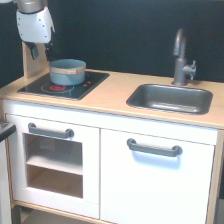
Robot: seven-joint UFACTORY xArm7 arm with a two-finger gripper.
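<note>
At the upper left, my gripper (37,49) points down from the white arm, behind and to the left of the blue-grey pot (67,72). Its fingers are small and dark against the dark wall, so whether they are apart or together is unclear. The pot stands upright on the black stovetop (40,87), a clear gap away from the gripper. I see nothing hanging from the gripper.
A metal sink (170,98) with a grey faucet (180,58) is set into the right of the wooden counter (112,92). Below are an oven door with a dark handle (50,131) and a white cabinet door (150,180). Counter space between stove and sink is clear.
</note>
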